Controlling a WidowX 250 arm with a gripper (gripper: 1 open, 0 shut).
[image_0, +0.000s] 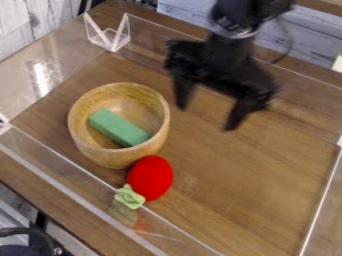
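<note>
My gripper (218, 105) is a motion-blurred dark shape over the upper middle of the wooden surface, right of and above the wooden bowl (86, 110); whether it is open cannot be told. A green block (118, 128) lies in the bowl. A red round object (151, 177) lies below the bowl, with a small light-green piece (128, 197) at its lower left.
The wooden surface (247, 190) is clear at the right and lower middle. It has raised edges at the back, left and right. A clear plastic piece (107, 30) is at the upper left.
</note>
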